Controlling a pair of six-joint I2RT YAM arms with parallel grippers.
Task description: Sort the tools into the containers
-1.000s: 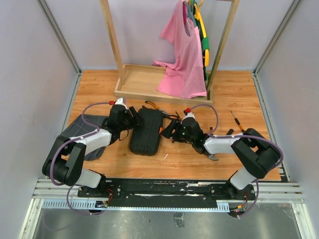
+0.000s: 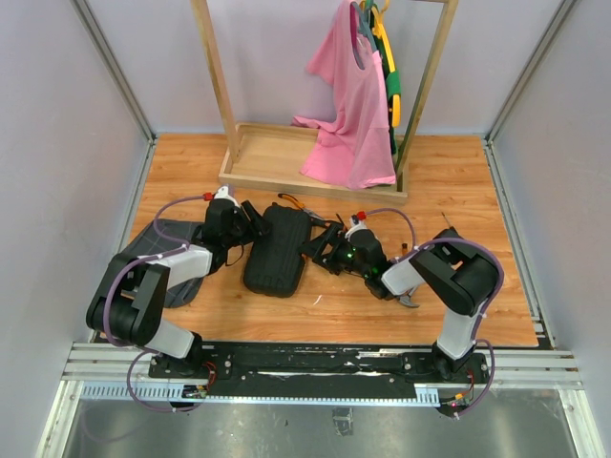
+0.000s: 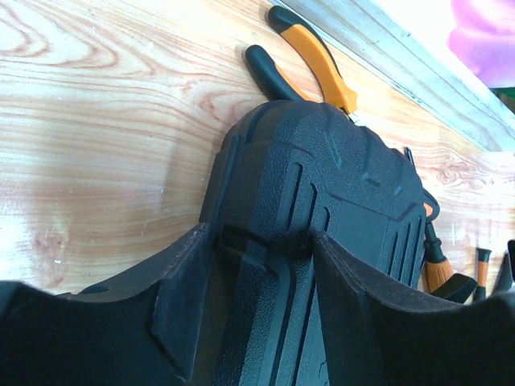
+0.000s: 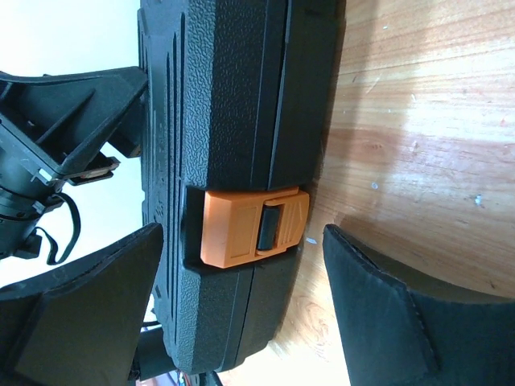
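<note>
A black toolbox [image 2: 277, 253] lies closed on the wooden table. My left gripper is shut on its upper left corner. My right gripper stands open at the box's right side, around an orange latch [image 4: 241, 227] seen in the right wrist view. Orange-handled pliers [image 3: 314, 56] lie behind the box, and more tools [image 3: 438, 269] show beyond it in the left wrist view, partly hidden.
A wooden rack [image 2: 258, 179] with a pink shirt [image 2: 339, 143] and other garments stands at the back. A dark mat [image 2: 181, 296] lies at left. Several tools lie under and around the right arm.
My right gripper has edged toward the box's latch, and the right arm's elbow has swung left. The box has shifted very slightly left; the left gripper stays on it.
</note>
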